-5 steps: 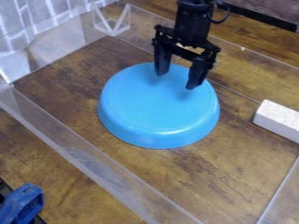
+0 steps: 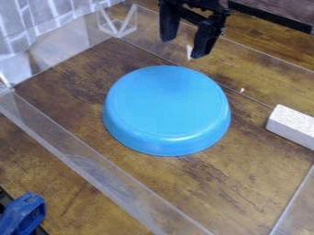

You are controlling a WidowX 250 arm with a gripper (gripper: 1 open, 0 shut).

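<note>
A blue round plastic disc, like an upturned lid or bowl (image 2: 166, 108), lies on the wooden tray floor in the middle. My black gripper (image 2: 185, 37) hangs above and behind it near the top of the view, its fingers pointing down and apart, with nothing visible between them.
A white block (image 2: 293, 125) lies at the right. A blue object (image 2: 20, 217) sits outside at the lower left. Clear walls (image 2: 86, 165) edge the wooden floor (image 2: 172, 193), which is bare in front of the disc and to its left.
My gripper has risen from just over the disc toward the back of the tray. The disc looks unmoved.
</note>
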